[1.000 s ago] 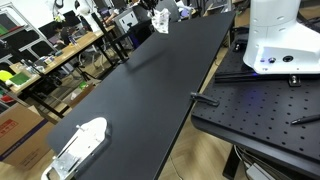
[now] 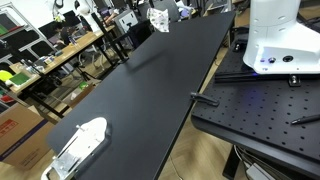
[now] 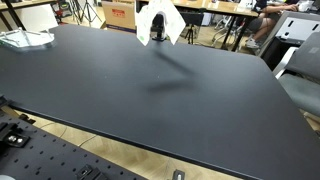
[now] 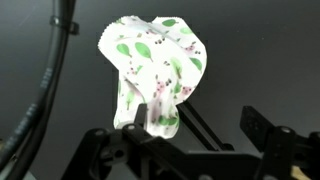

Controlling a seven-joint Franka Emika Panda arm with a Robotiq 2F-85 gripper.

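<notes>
A white cloth (image 4: pixel 155 60) printed with green leaves and small pink dots shows in the wrist view, bunched narrower towards my gripper. The fingers stand well apart, the cloth's near end lying between the fingers, closer to the left one. Whether it touches that finger cannot be told. In exterior view 2 the cloth (image 3: pixel 150 20) appears above the far side of the dark table (image 3: pixel 130 95), a shadow below it. Exterior view 1 shows the cloth (image 2: pixel 159 19) small, near the table's far end.
A white object (image 2: pixel 80 147) lies at the table's near left end in exterior view 1. A black cable (image 4: pixel 45 90) runs down the left of the wrist view. Most of the tabletop is bare. A grey chair (image 3: pixel 300 75) stands beyond its right side.
The cloth's outline at the table's far end looks slightly wider now. Otherwise the scene in exterior view 1 stays the same.
</notes>
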